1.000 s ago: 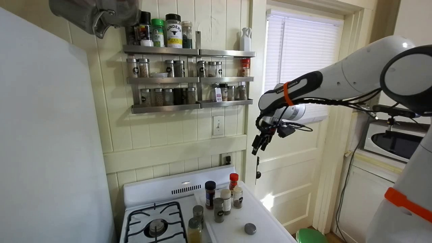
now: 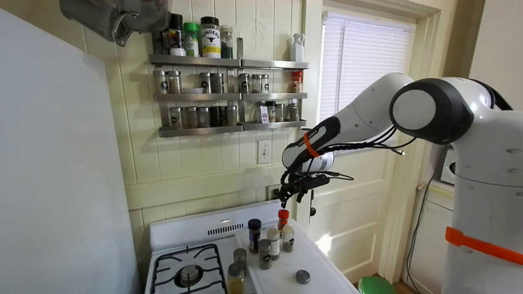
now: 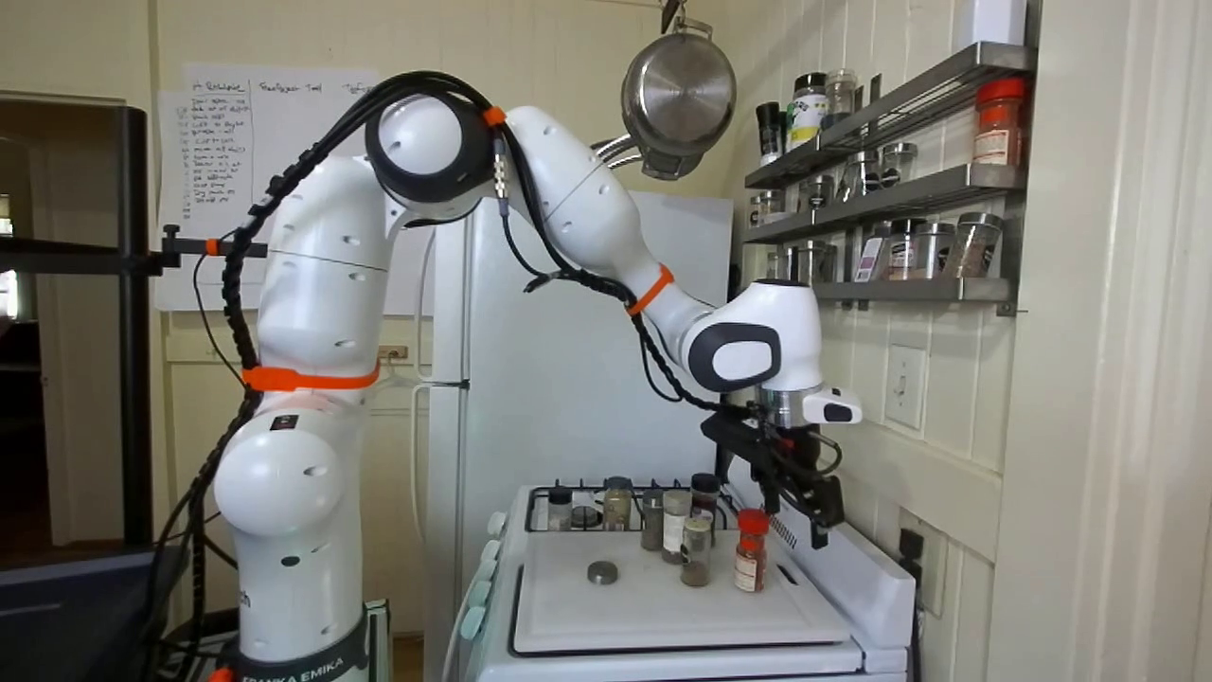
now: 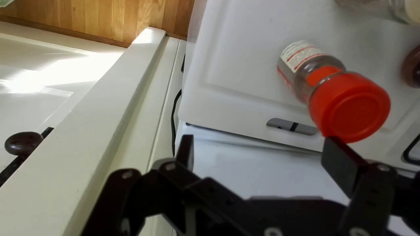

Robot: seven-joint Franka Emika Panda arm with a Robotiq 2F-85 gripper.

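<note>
With its two fingers wide apart and nothing between them, my gripper stands open above the back edge of the stove. A clear spice jar with a red cap (image 4: pixel 350 106) stands upright on the white board; in the wrist view its cap shows just past the right finger (image 4: pixel 342 165). The exterior views put the gripper (image 2: pixel 290 201) above and close to this red-capped jar (image 2: pixel 282 220). Seen from the other side, the gripper (image 3: pixel 804 523) is nearer the stove's back panel than the red-capped jar (image 3: pixel 750 557). Whether finger and cap touch, I cannot tell.
Several other spice jars crowd beside it, among them a pale-capped jar (image 2: pixel 288 238) and a black-capped jar (image 2: pixel 254 235). A round lid (image 3: pixel 602 573) lies on the white board (image 3: pixel 648 619). Behind rises the stove's back panel (image 3: pixel 864 568). Wall shelves (image 2: pixel 274 96) hold more jars.
The arm has come down and moved left in exterior view 1, bringing the gripper from beside the door to just above the red-capped jar. The jars have not moved.
</note>
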